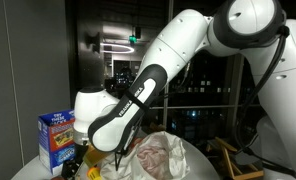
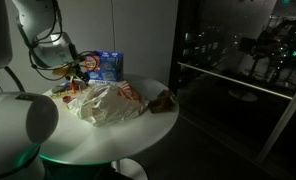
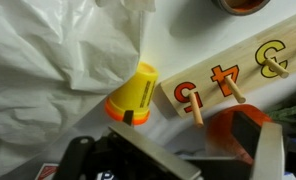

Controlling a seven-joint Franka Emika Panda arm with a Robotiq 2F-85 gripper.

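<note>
My gripper is open over the table, its dark fingers (image 3: 263,130) spread at the bottom of the wrist view. A yellow container with an orange base (image 3: 139,92) lies ahead of the left finger, partly under a white plastic bag (image 3: 58,70). A wooden board with red, orange and yellow numbers and upright pegs (image 3: 233,68) lies ahead and to the right. The right finger partly covers a round red object (image 3: 226,130). Whether anything touches the fingers is unclear.
A blue and red box (image 2: 104,66) stands behind the work area. The crumpled bag (image 2: 106,103) takes up the table's middle, with a brown item (image 2: 163,102) to its right. The white table's front (image 2: 108,145) is clear. A small round container (image 3: 243,4) shows at the wrist view's top.
</note>
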